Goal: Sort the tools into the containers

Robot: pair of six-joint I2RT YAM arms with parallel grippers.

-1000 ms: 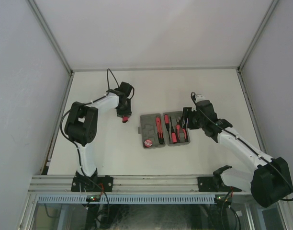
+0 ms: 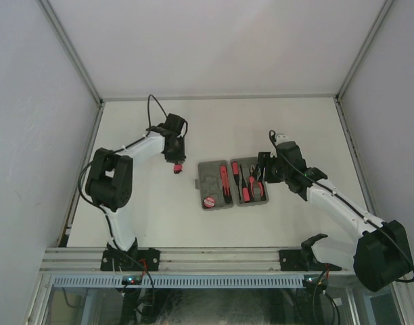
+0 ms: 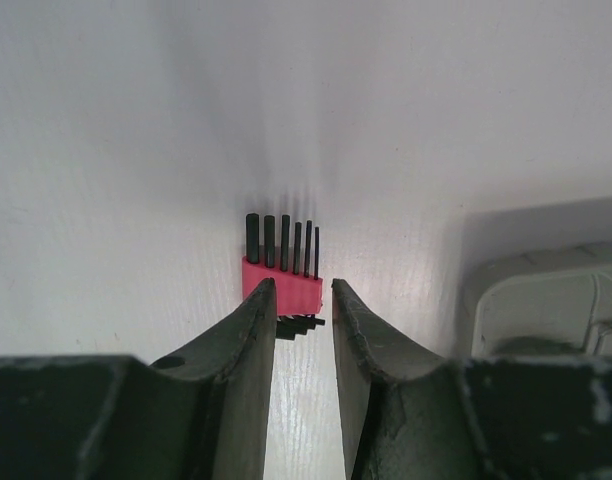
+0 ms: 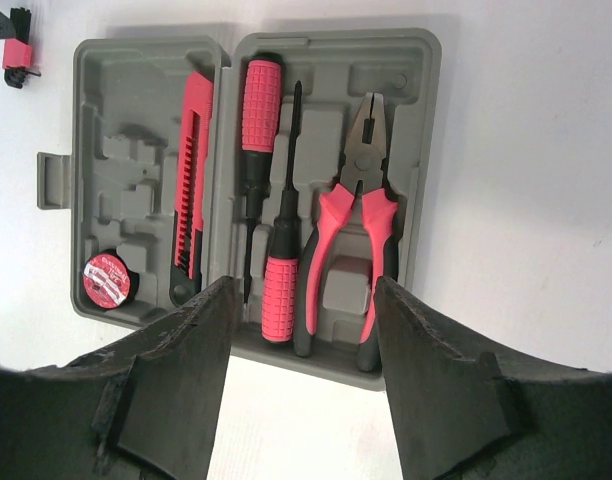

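Note:
A red hex key set with black keys lies on the table left of the open grey case. My left gripper hangs over it, part open, with nothing seen held. The case holds a red utility knife and tape measure in one half, two screwdrivers and red-handled pliers in the other. My right gripper is over the case's right half, fingertips apart, nothing between them.
Bare white table surrounds the case, with free room at the front left and back. Rails and walls bound the table.
My left gripper and arm have shifted slightly left, uncovering more of the hex key set. The right arm looks still.

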